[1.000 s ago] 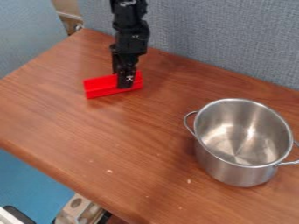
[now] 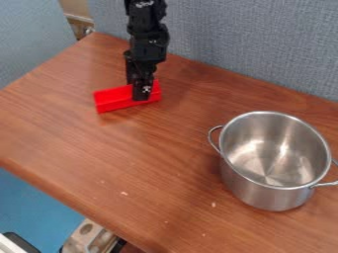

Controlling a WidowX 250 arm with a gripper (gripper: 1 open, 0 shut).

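A long red block (image 2: pixel 114 99) lies on the wooden table, left of centre toward the back. My black gripper (image 2: pixel 142 85) reaches down from above onto the block's right part, its fingers closed on it. The block looks to rest on the tabletop; whether it is lifted at all I cannot tell.
A steel pot (image 2: pixel 272 168) with two handles stands at the right of the table (image 2: pixel 158 188). Grey padded walls run behind the table and at the upper left. The middle and front left of the tabletop are clear, with the table's edge at the lower left.
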